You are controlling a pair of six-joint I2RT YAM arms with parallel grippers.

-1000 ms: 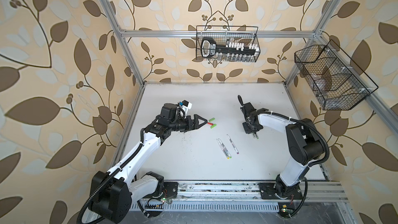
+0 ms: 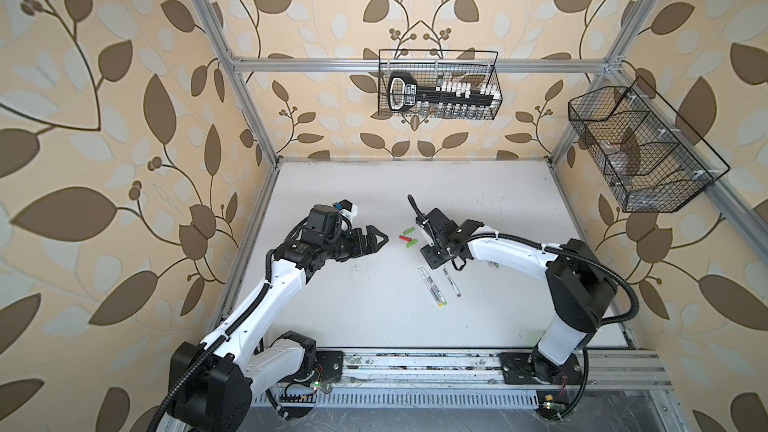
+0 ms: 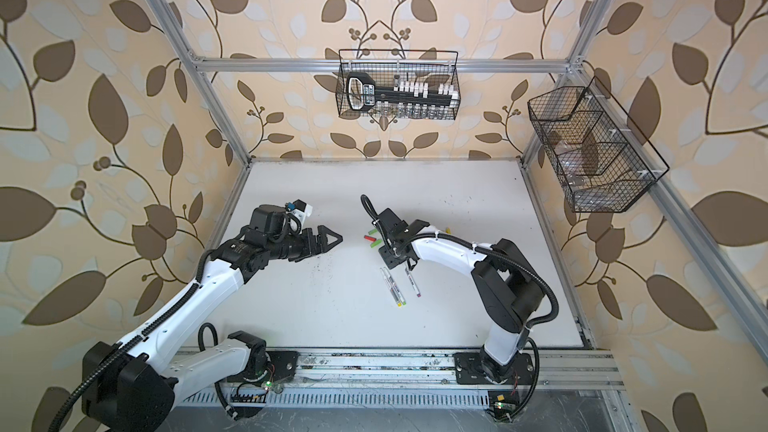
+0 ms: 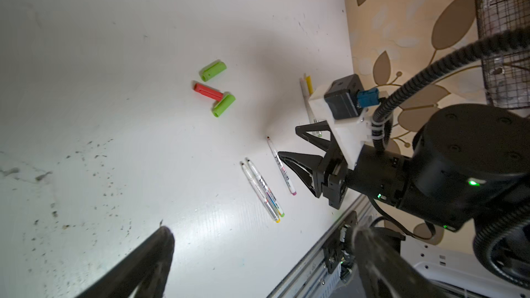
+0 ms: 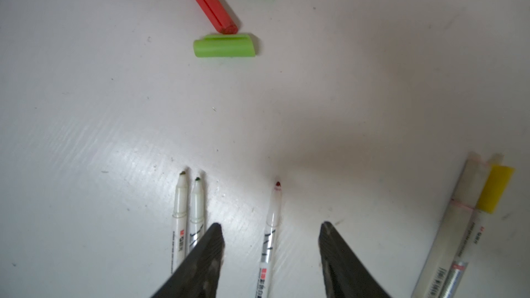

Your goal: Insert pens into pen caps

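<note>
My right gripper is open above an uncapped pen (image 5: 270,226) with a dark reddish tip, which shows between its fingers in the right wrist view. Left of it lie two more uncapped pens side by side, a white pen (image 5: 179,215) and a green-tipped pen (image 5: 197,209). A red cap (image 4: 208,91) touches one green cap (image 4: 223,106); another green cap (image 4: 213,70) lies just apart. Open and empty, my left gripper (image 2: 379,238) hovers left of the caps. At the right of the right wrist view, a yellow cap (image 5: 495,187) sits on one of some other pens lying together.
Most of the white table (image 2: 336,312) is bare. A wire basket (image 2: 439,96) hangs on the back rail, and a second basket (image 2: 640,152) hangs at the right, both above the table.
My right gripper has moved left, away from the right-hand pens to over the single pen. My left gripper has drawn back slightly left from the caps.
</note>
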